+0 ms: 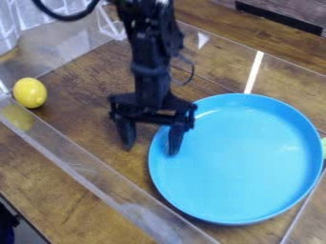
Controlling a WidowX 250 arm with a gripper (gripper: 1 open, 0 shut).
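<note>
My black gripper (151, 135) hangs low over the wooden surface, open, with its fingers apart and the plate's left rim between them. Its right finger reaches over the left rim of a large blue round plate (235, 167). A yellow, egg-shaped object (30, 92) lies at the far left, well away from the gripper.
Clear plastic walls (95, 176) run along the left and lower left of the wooden surface (90, 95). The wood between the yellow object and the gripper is bare. A small light green item at the right edge is partly cut off.
</note>
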